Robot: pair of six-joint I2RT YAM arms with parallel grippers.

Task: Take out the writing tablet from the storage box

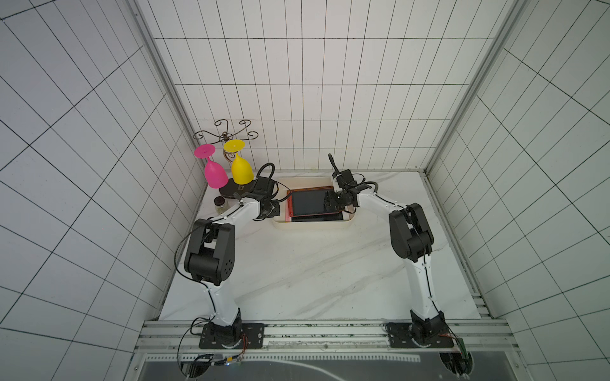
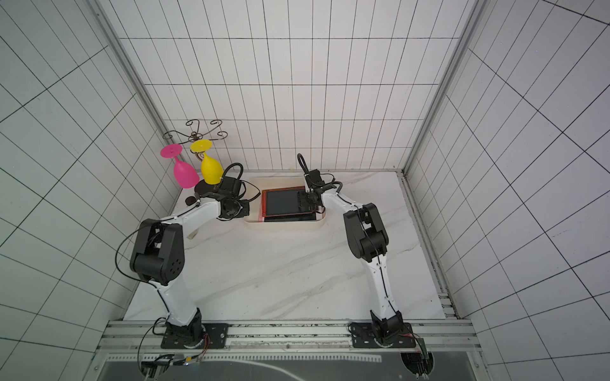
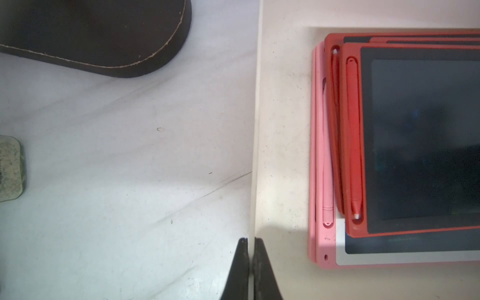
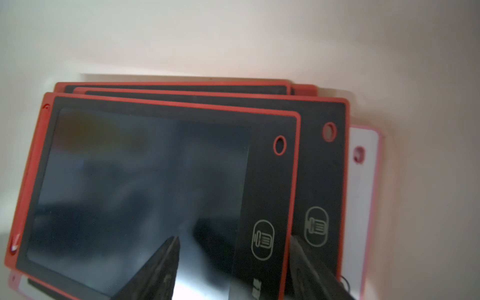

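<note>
Several writing tablets lie in a loose stack inside the cream storage box point(image 3: 282, 150). The top writing tablet point(image 4: 150, 185) has a red frame and a dark screen; a red pen point(image 3: 354, 135) sits in its left edge. Over the right part of this tablet is my right gripper, its fingers apart, one above the screen and one near the tablet's right edge. No grip on the tablet shows. My left gripper is shut at the box's left rim; I cannot tell whether the rim is between its fingertips.
Pink and yellow goblets point(image 1: 242, 170) hang upside down on a wire rack point(image 1: 225, 135) at the back left. The rack's dark base point(image 3: 100, 35) and a small jar point(image 1: 220, 204) are left of the box. The front table point(image 1: 311, 273) is clear.
</note>
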